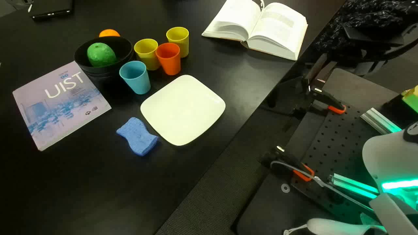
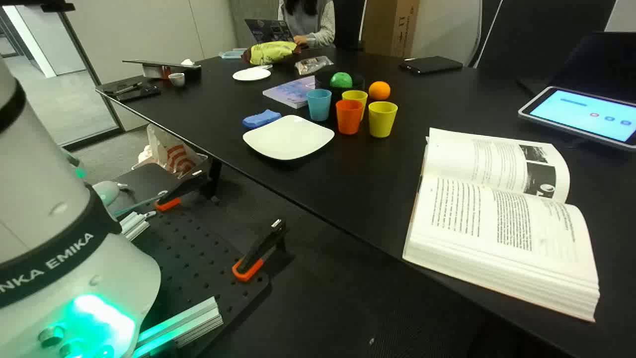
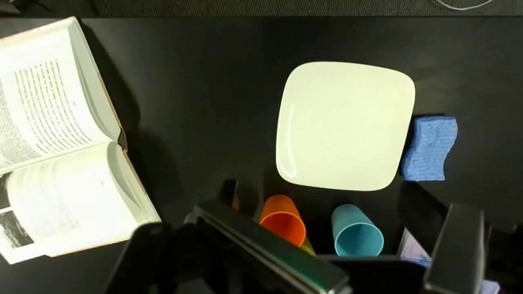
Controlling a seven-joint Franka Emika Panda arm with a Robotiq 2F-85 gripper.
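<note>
At the bottom of the wrist view, my gripper stands open above the table, its dark fingers [image 3: 456, 247] wide apart. An orange cup [image 3: 279, 215] and a light blue cup [image 3: 356, 230] lie below and between them in that view, neither held. Two yellow cups [image 1: 178, 39] [image 1: 147, 53] stand upright close by. The white square plate [image 1: 183, 111] is empty, with a blue sponge [image 1: 137, 137] beside it. A black bowl [image 1: 84, 64] holds a green round item [image 1: 101, 54]. The exterior views leave my gripper out.
An open book [image 2: 495, 221] lies near the table edge. Behind the bowl sits an orange ball-like fruit [image 2: 379, 90]. A UIST booklet [image 1: 60, 103] lies flat beside the bowl. Bare table separates plate and book. A tablet [image 2: 584, 113] is farther off, and a person sits at the far end.
</note>
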